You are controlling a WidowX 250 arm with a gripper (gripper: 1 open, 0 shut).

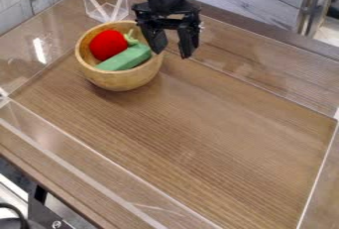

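Observation:
A black gripper [169,30] hangs over the back of the table beside a wooden bowl [121,79], just to its upper right, with its fingers apart and nothing visible between them. The bowl holds a red round object [109,44] and a green oblong object [125,60], with a small pale green piece near them.
The wooden table [225,144] is clear to the right and in front of the bowl. A clear plastic stand sits behind the bowl at the back left. A pale rail runs along the top right edge, and a dark item sits at the lower left corner.

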